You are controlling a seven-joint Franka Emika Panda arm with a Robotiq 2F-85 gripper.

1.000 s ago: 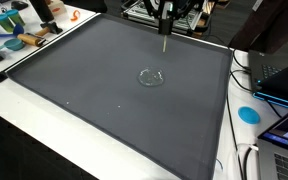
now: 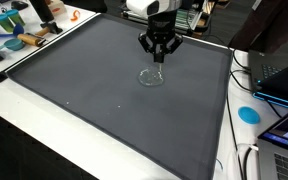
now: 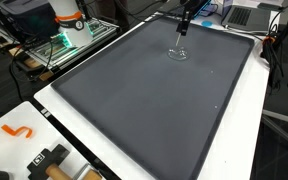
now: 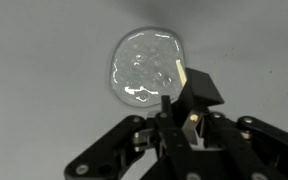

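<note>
A thin, pale stick (image 4: 181,72) pokes out from my gripper, which is shut on it. Below it, a clear, shiny round thing (image 4: 134,70), perhaps a shallow dish, lies on the grey board (image 2: 114,110). In the wrist view the stick's tip overlaps this round thing's right side. Exterior view 1 shows my gripper (image 2: 160,54) just above the clear round thing (image 2: 150,77), with the stick pointing down to its back right part. Seen from exterior view 2, the stick (image 3: 179,42) reaches down to the round thing (image 3: 177,54). Whether they touch, I cannot tell.
Most of the grey board is bare. Along the right side in exterior view 1 are a blue disc (image 2: 249,115) and laptops (image 2: 282,160). Tools and a blue cup (image 2: 14,44) sit at the far left. An orange piece (image 3: 17,131) lies near exterior view 2's left edge.
My gripper has come forward, left and down with the stick, from behind the round thing to over it. Over the last second my gripper moved closer to the clear round thing. The round thing stayed put.
</note>
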